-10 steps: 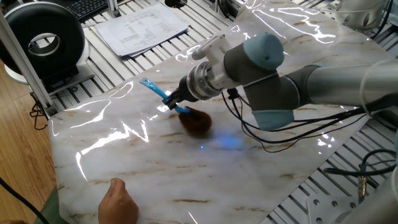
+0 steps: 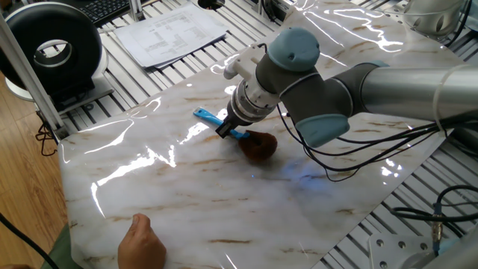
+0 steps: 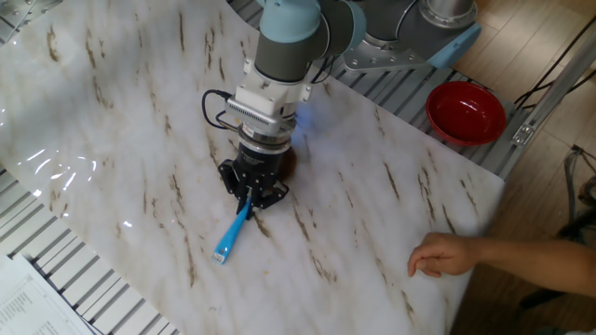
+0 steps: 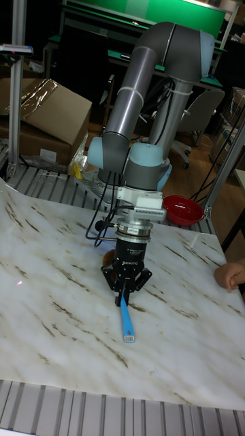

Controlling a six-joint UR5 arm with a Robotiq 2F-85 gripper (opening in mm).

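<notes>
A brush with a blue handle (image 2: 207,116) and a round head of brown bristles (image 2: 259,147) lies low over the marble-patterned sheet. Around its handle, just behind the bristles, my gripper (image 2: 225,132) is shut. From the other side, the blue handle (image 3: 233,233) sticks out of the black gripper (image 3: 248,201), while most of the bristles hide behind it. The third view has the handle (image 4: 126,323) pointing toward the near table edge, below the gripper (image 4: 122,298). Whether the bristles touch the sheet I cannot tell.
A red bowl (image 3: 465,113) stands at the table's edge near the arm's base. A person's hand (image 3: 441,254) rests by one side of the sheet. Papers (image 2: 170,36) lie on the slatted tabletop. Most of the marbled sheet (image 2: 202,202) is clear.
In exterior view 1, gripper and brush have moved together to the right, and the gripper points more steeply down. The hand stays still.
</notes>
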